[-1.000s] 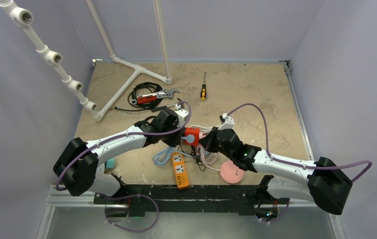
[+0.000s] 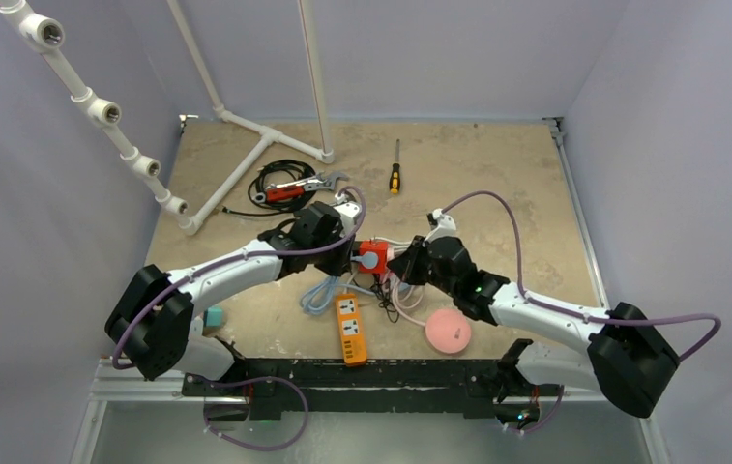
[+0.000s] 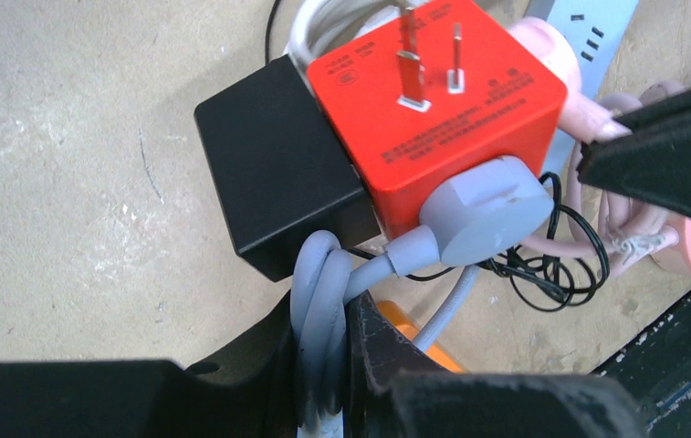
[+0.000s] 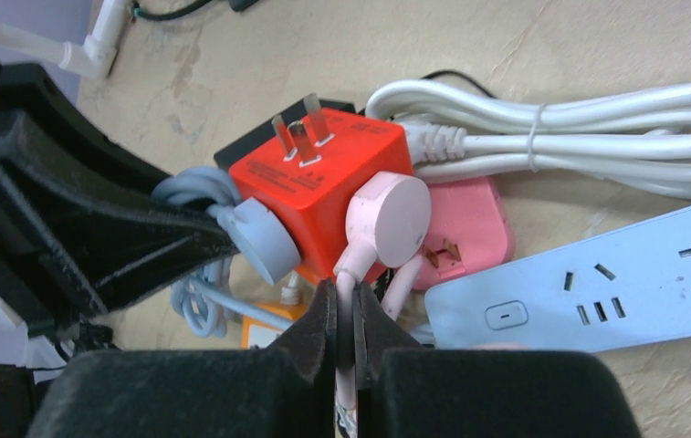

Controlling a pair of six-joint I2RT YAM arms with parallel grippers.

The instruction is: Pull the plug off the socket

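A red cube adapter with upright prongs has a light-blue plug and a pink plug fitted to its sides. A black block lies against it. My left gripper is shut on the looped light-blue cable below the blue plug. My right gripper is shut on the pink cable just below the pink plug. In the top view both grippers close in on the red cube from either side.
An orange power strip, a blue power strip, white cable coils and a pink disc lie nearby. A screwdriver, wrenches and pipe frame are behind. The right rear table is clear.
Over the last second both arms have shifted slightly in the top view, the right one upward, with the red cube between them shifting slightly.
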